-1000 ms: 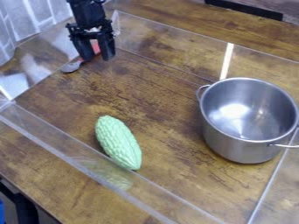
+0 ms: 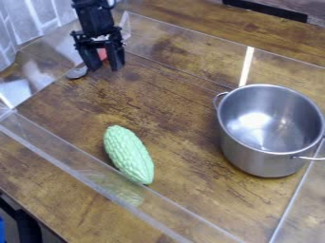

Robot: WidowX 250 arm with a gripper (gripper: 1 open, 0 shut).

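The black gripper (image 2: 101, 52) is at the upper left, low over the wooden table, with a small red item and a pale grey spoon-like item (image 2: 78, 71) by its fingers. Whether it is open or shut on either item is too small to tell. A light green bitter melon (image 2: 127, 152) lies at the lower middle. A steel pot (image 2: 267, 128) with side handles stands at the right.
Clear plastic strips or walls border the wooden surface (image 2: 165, 95) along the left and lower edges. The middle of the surface, between gripper, melon and pot, is clear.
The gripper has shifted very slightly downward in the view. The melon and pot have not moved.
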